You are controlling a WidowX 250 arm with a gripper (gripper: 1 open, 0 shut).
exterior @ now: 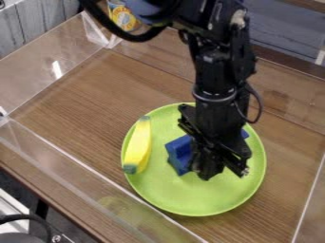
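Observation:
My black gripper (214, 147) reaches down from the top over a green plate (191, 199), its fingertips low over a blue object (181, 152) on the plate. The gripper hides much of the blue object, and whether anything is between its fingers is hidden. A yellow banana (139, 144) lies on the plate's left side, left of the blue object.
A yellow can (122, 17) stands at the back left, partly behind the arm. The wooden table (89, 104) is clear left of the plate. Clear panels line the left and front left edges.

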